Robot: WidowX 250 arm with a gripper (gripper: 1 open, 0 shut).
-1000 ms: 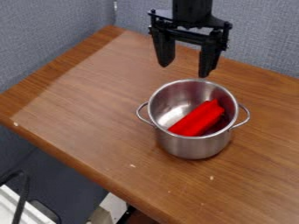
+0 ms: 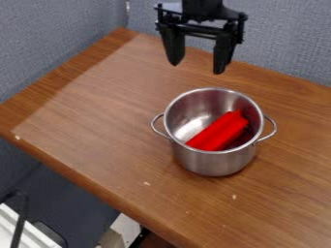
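A steel pot point(image 2: 214, 165) with two side handles stands on the wooden table, right of centre. Inside it lies a red elongated object point(image 2: 220, 130), slanting from lower left to upper right. My black gripper point(image 2: 198, 56) hangs above and behind the pot at the top of the view, its two fingers spread apart with nothing between them.
The wooden table point(image 2: 91, 126) has clear room left of the pot and behind it. Grey padded walls line the back. At the lower left, past the table's edge, are a dark floor and white and black items.
My gripper has shifted a little up and to the left since a second ago. The pot and red object are unchanged.
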